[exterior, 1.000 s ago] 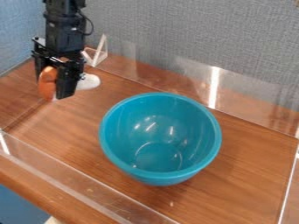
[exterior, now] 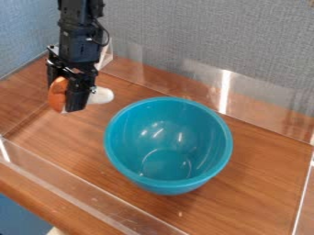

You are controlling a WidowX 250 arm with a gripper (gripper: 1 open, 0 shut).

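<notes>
My black gripper [exterior: 69, 92] hangs at the upper left of the camera view, shut on an orange object [exterior: 58, 92], partly hidden by the fingers. A white part of it shows to the right of the fingers, partly covered by the gripper. A large teal bowl [exterior: 168, 173] stands empty to the right of my gripper, apart from it.
The wooden table [exterior: 258, 193] has clear room right of the bowl and at the left front. Clear low walls or strips run along its edges. A grey textured wall [exterior: 221, 46] rises behind.
My gripper has moved slightly right and down with the orange object in it. The bowl looks unmoved.
</notes>
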